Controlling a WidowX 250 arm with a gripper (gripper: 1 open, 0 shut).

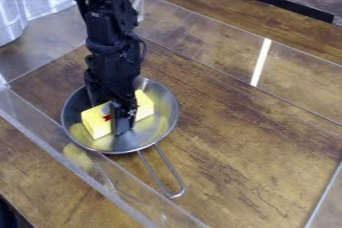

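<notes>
A metal pan [155,132] with a long wire handle lies on the wooden table, left of centre. In it is a pale yellow block [96,122] with a small red mark. The black gripper [115,118] reaches down from the top left into the pan, over the block, hiding part of it. Whether its fingers grip the block or are apart from it is hard to tell.
The wooden table [247,152] is clear to the right, with a white strip [261,61] on the transparent panel behind it. Transparent panels run along the left side and lower left.
</notes>
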